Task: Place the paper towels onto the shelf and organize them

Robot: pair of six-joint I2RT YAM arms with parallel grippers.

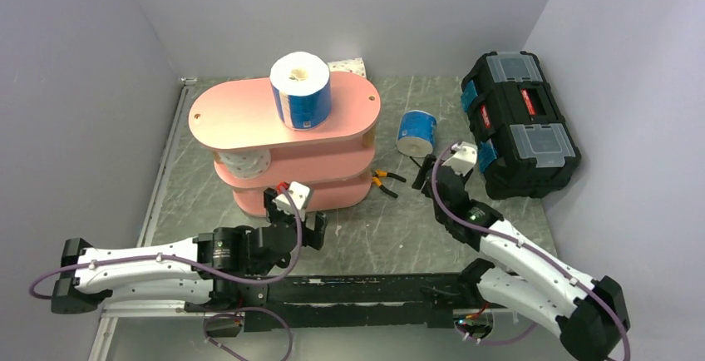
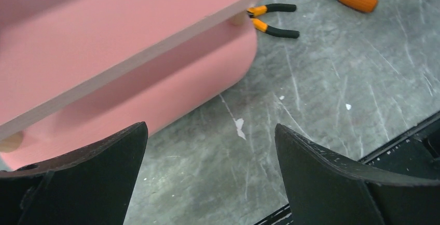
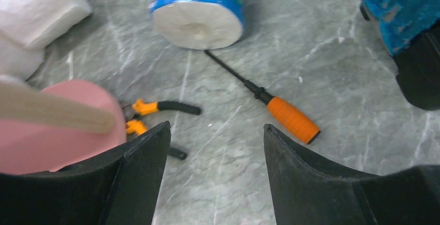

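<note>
On the pink shelf's top board stands a blue-and-white paper towel roll. A second white roll sits on the level below, at the left. Right of the shelf, a blue-wrapped roll lies on its side on the floor; the right wrist view shows its white end. My right gripper is just in front of that roll, apart from it, with its fingers open and empty. In front of the shelf my left gripper stands open over bare floor, nothing between its fingers.
Pliers lie against the shelf's right end. A screwdriver points at the lying roll. A black toolbox stands far right. Behind the shelf another patterned roll partly shows. Floor before the shelf is clear.
</note>
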